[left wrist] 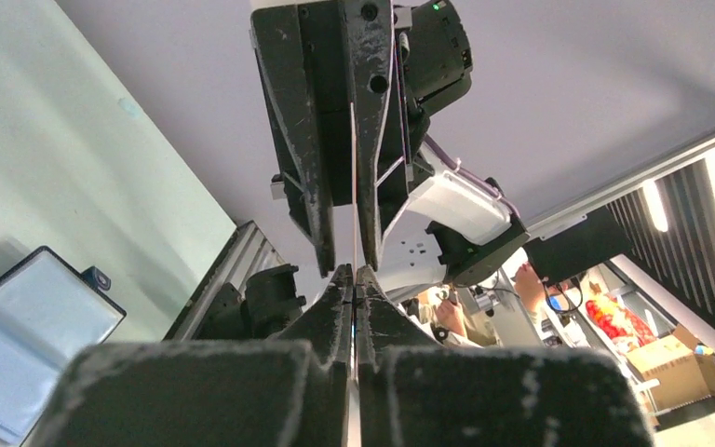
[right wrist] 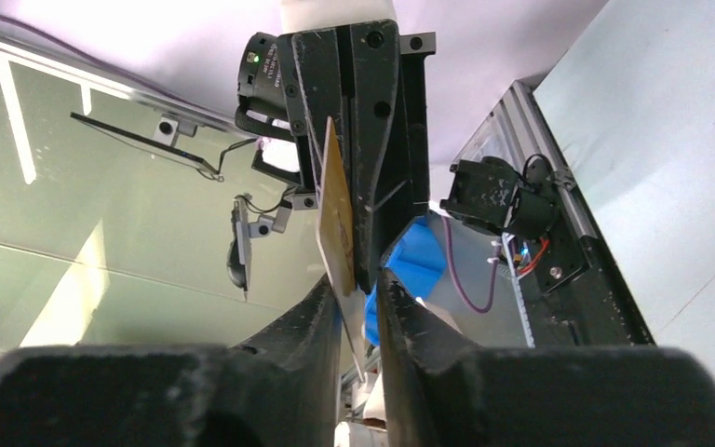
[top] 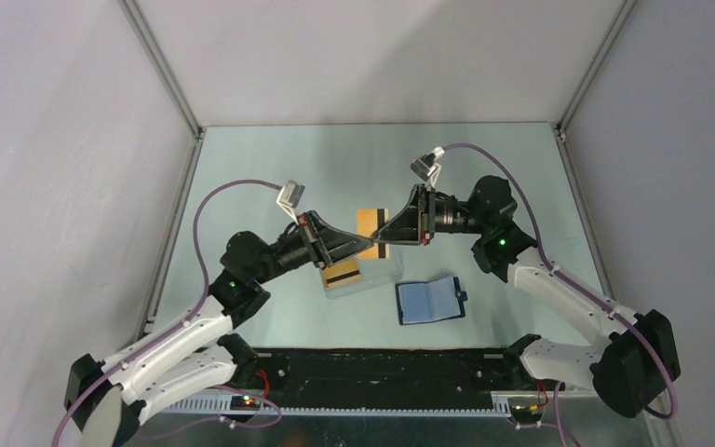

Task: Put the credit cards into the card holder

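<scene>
A gold card with a dark stripe [top: 369, 218] is held flat in the air where my two grippers meet. My left gripper [top: 370, 244] is shut on it; in the left wrist view it shows edge-on as a thin line [left wrist: 354, 168]. My right gripper [top: 380, 238] has its fingers around the same card [right wrist: 335, 205]; whether they grip it I cannot tell. Below, another gold card [top: 341, 275] lies in a clear tray [top: 372, 284]. The open blue card holder [top: 428, 300] lies to the right of the tray, also seen in the left wrist view [left wrist: 37, 326].
The pale green board [top: 270, 158] is clear at the back and sides, bordered by walls and rails. A black rail strip [top: 382, 372] runs along the front edge. Both arms occupy the middle of the space above the board.
</scene>
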